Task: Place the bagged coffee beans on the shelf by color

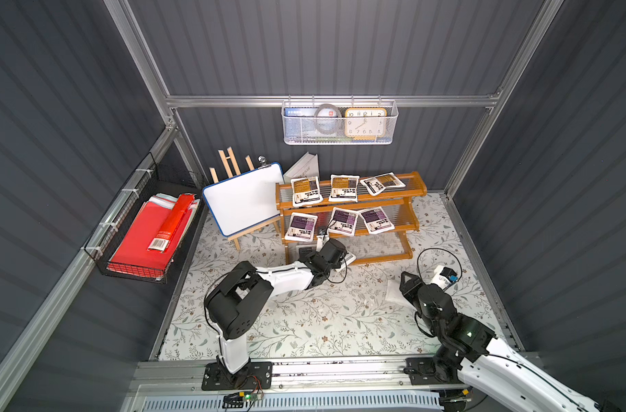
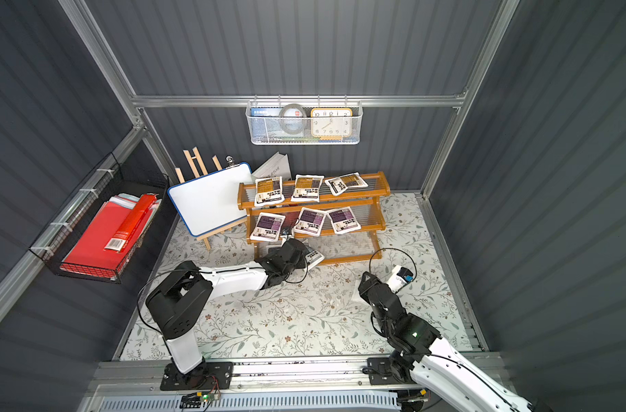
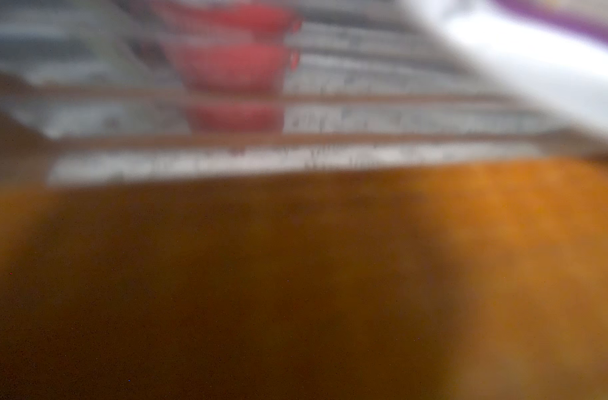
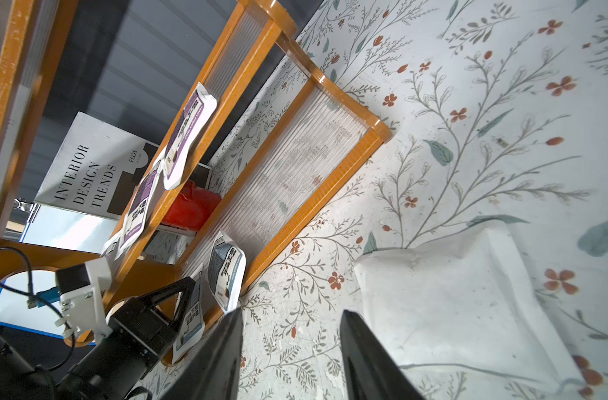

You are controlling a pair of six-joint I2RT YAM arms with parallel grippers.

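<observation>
A three-tier wooden shelf (image 1: 416, 226) holds orange-brown coffee bags (image 1: 343, 188) on top and purple bags (image 1: 302, 226) in the middle; paler bags (image 4: 225, 270) lie on the bottom tier. My left gripper is at the bottom tier, among those bags; its fingers are hard to make out, and the left wrist view shows blurred wood, a bag edge and something red behind the ribbed shelf panel. My right gripper stands open over the table, beside a white bag (image 4: 450, 300) lying there with its printing not visible.
A whiteboard on an easel (image 1: 240, 199) stands left of the shelf, a black basket (image 1: 131, 267) at the far left. A wire basket (image 1: 292, 137) hangs above. The front middle of the table is clear.
</observation>
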